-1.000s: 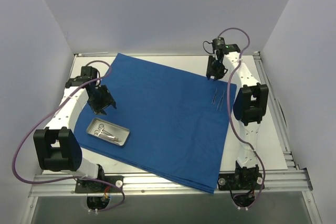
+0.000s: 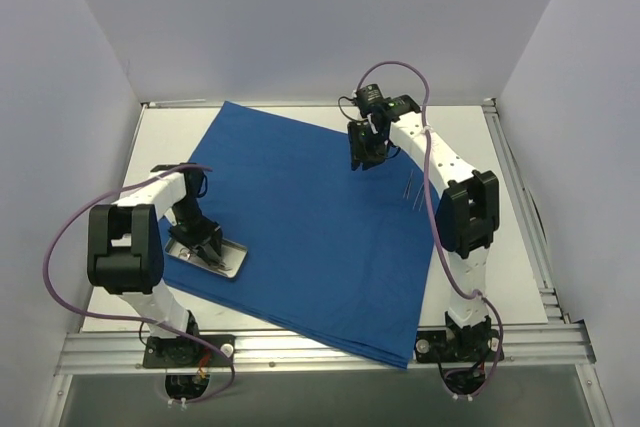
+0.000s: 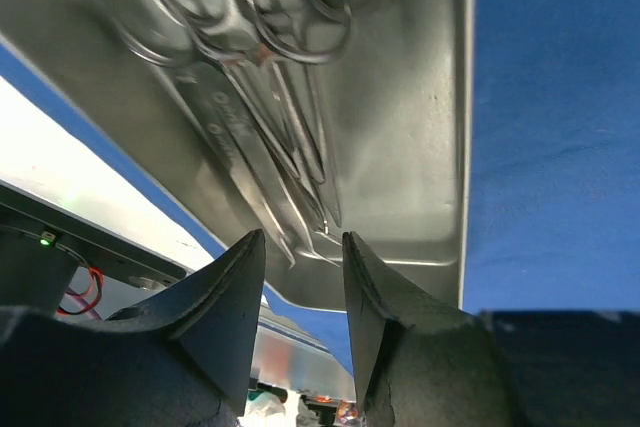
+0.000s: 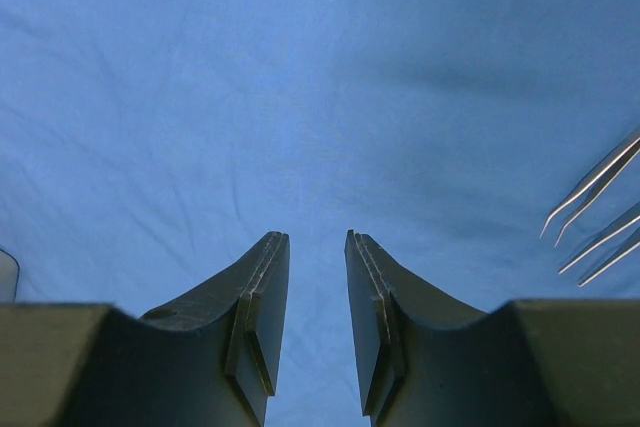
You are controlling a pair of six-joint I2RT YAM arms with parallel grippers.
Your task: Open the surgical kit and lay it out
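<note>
A metal tray (image 2: 231, 259) lies on the blue cloth (image 2: 300, 207) at the lower left. In it lie several scissor-handled instruments (image 3: 295, 42) and thin straight instruments. My left gripper is just over the tray, fingers a little apart, tips near the instruments' thin ends, nothing visibly between them. My right gripper hangs over bare cloth near the upper right, fingers a little apart and empty. To its right, two pairs of tweezers (image 4: 590, 187) lie side by side on the cloth.
The cloth's middle and lower right are clear. White table (image 2: 500, 267) shows around the cloth, with metal rails along its edges. The tray's edge peeks in at the left of the right wrist view.
My left gripper has come down from behind the tray to over its instruments. My right gripper has moved left and slightly forward from near the cloth's upper right corner.
</note>
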